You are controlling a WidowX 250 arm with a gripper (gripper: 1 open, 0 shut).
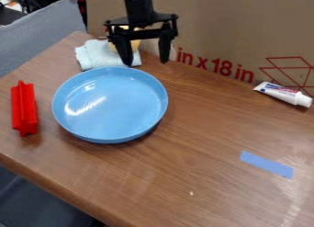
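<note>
My black gripper (141, 45) hangs at the top middle, above the back of the wooden table, its two fingers spread apart. Behind and below it a folded white cloth (95, 56) lies with a yellow object (134, 44) partly hidden by the gripper. A light blue plate (109, 104) sits in the middle left, and a red object (25, 107) lies along the left edge.
A toothpaste tube (284, 93) lies at the back right by the cardboard backdrop (233, 28). A strip of blue tape (267, 164) is on the right. The table's front and right middle are clear.
</note>
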